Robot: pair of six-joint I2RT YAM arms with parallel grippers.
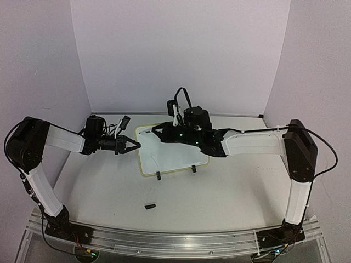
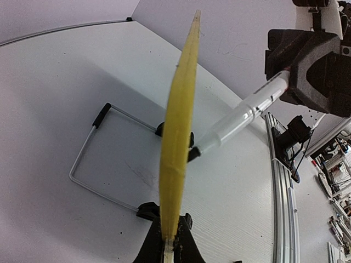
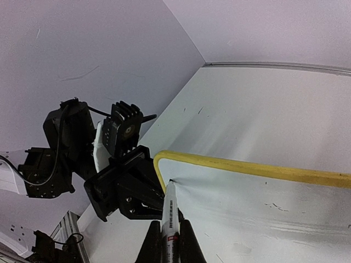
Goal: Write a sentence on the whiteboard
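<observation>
The whiteboard (image 1: 174, 156), white with a yellow rim, leans on the table; the left wrist view shows it nearly edge-on as a yellow strip (image 2: 178, 131). My left gripper (image 1: 139, 145) is shut on its left edge. My right gripper is shut on a white marker (image 3: 171, 211), its dark tip pointing at the board's upper left corner area. From the left wrist, the marker (image 2: 241, 120) comes very close to the board face; whether it touches is unclear. A small dark mark shows by the tip in the right wrist view.
Behind the board is a wire stand (image 2: 82, 150) with black feet (image 2: 148, 211). A small black block (image 1: 149, 206) lies on the table in front of the board. The table (image 1: 236, 203) is otherwise clear, with walls on three sides.
</observation>
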